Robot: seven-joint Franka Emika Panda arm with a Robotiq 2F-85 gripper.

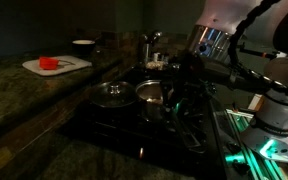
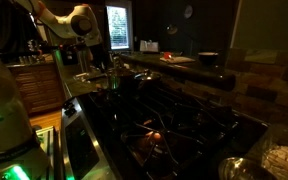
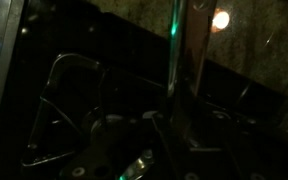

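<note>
The scene is very dark. In the exterior view my gripper is over the stove, close to the right side of a silver pot. A long, thin, shiny utensil runs up from between the fingers in the wrist view, and the gripper is shut on it. The shape of the utensil's far end cannot be made out. To the left of the pot sits a round pan on the black stovetop.
A white cutting board with a red item lies on the raised counter, near a dark bowl. Several utensils stand upright at the back.
</note>
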